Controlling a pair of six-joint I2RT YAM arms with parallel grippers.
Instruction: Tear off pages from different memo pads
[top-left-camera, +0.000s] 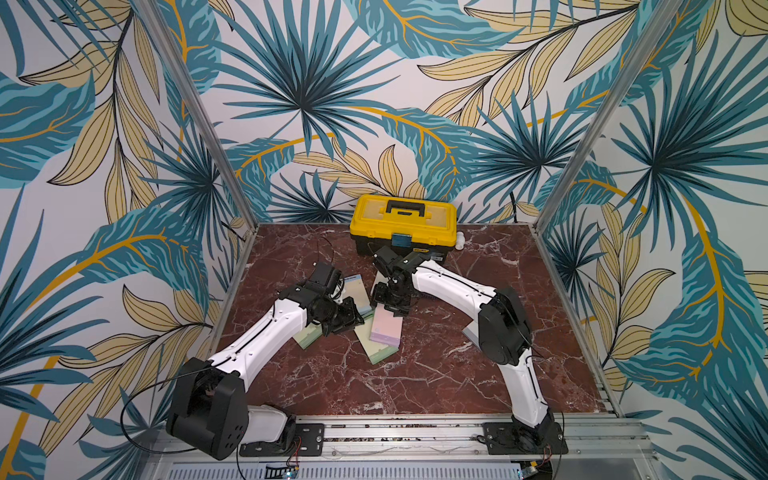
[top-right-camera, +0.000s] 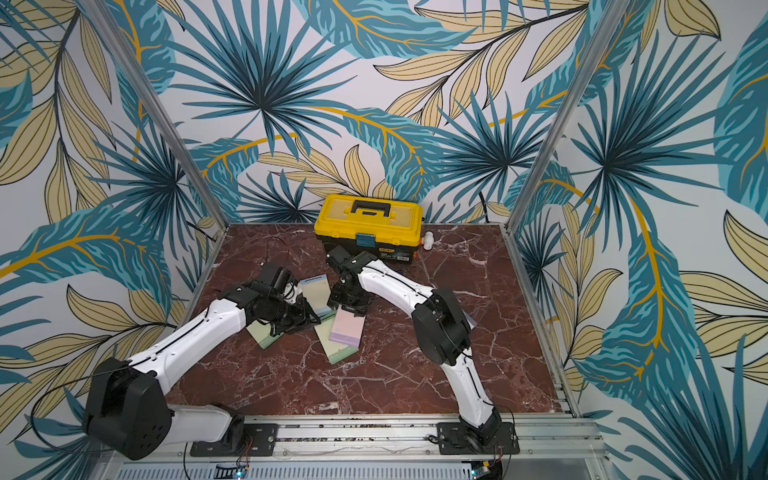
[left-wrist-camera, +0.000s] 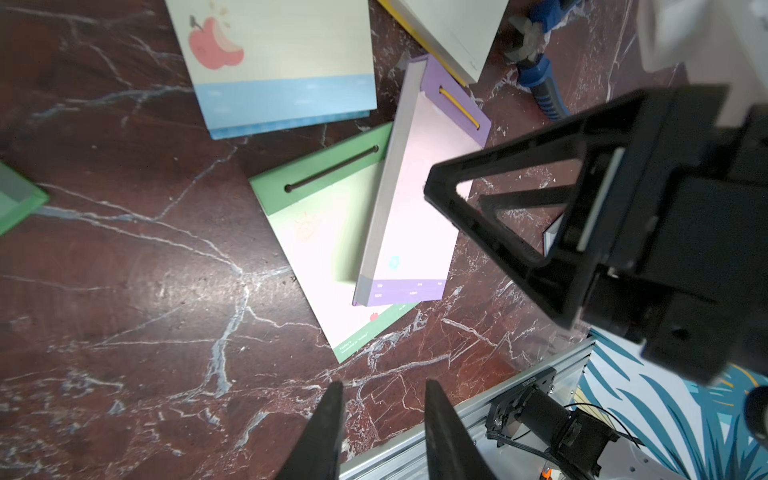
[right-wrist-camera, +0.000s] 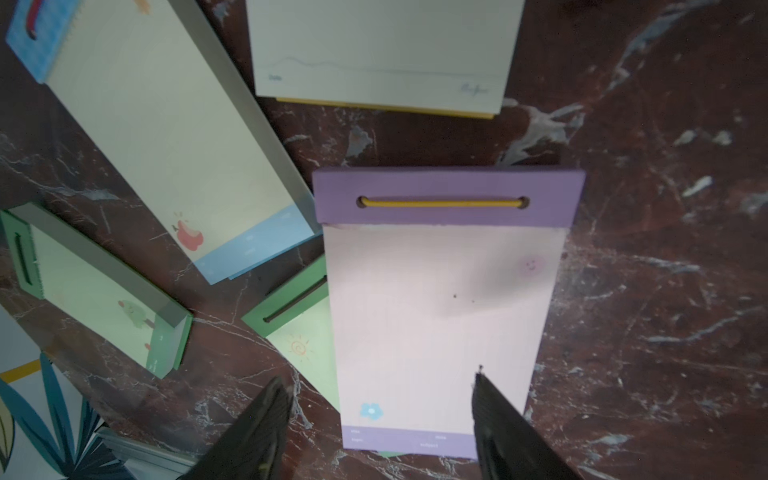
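Note:
Several memo pads lie on the marble table. A pink pad with purple strip (right-wrist-camera: 440, 320) rests partly on a green pad (left-wrist-camera: 308, 264); a blue-edged pad with an apple (right-wrist-camera: 168, 136), a yellow-edged pad (right-wrist-camera: 384, 48) and another green pad (right-wrist-camera: 88, 296) are around them. My right gripper is above the pink pad, open, with nothing between its fingers. My left gripper is over the front-left of these pads, its fingers apart with only table showing between them.
A yellow toolbox (top-left-camera: 404, 216) stands at the back with a white bottle (top-right-camera: 428, 240) beside it. Pliers (left-wrist-camera: 536, 80) lie near the pads. A grey object at the right is partly hidden by my right arm.

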